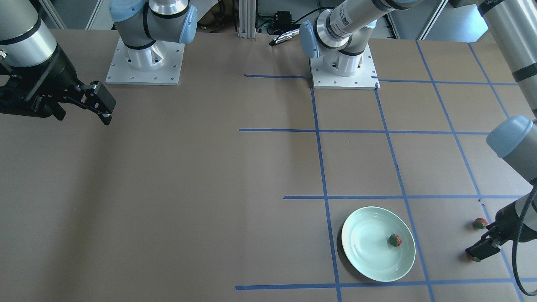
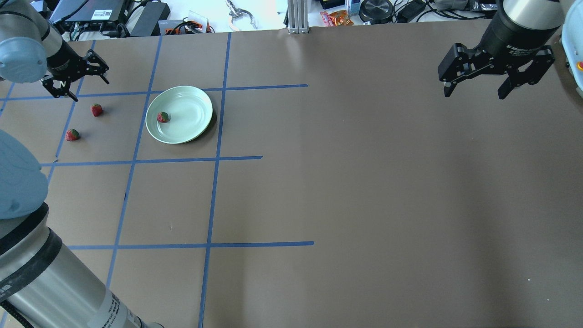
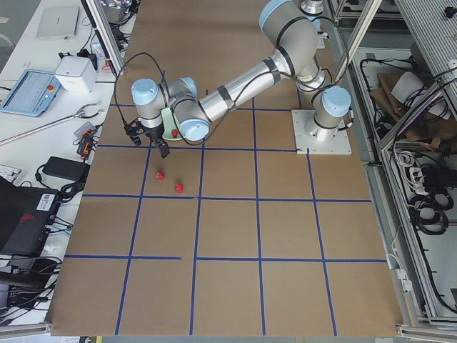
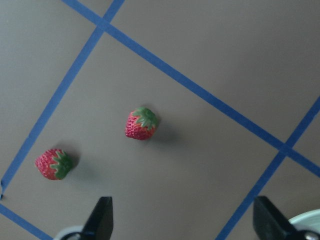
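A pale green plate (image 1: 372, 256) holds one strawberry (image 2: 162, 117). Two more strawberries (image 4: 140, 125) (image 4: 52, 165) lie on the taped table right of the plate in the front view, left of it in the top view. My gripper (image 2: 75, 90) is above the table near these two, its fingers apart and nothing between them. In the left wrist view both strawberries sit ahead of the fingers, and only a rim of the plate shows at the lower right.
Another black gripper (image 2: 475, 92) hangs at the top right of the top view. White base plates (image 1: 143, 75) of my arm and the other arm stand at the back. The middle of the table is clear. Laptops and cables crowd the bench beside it.
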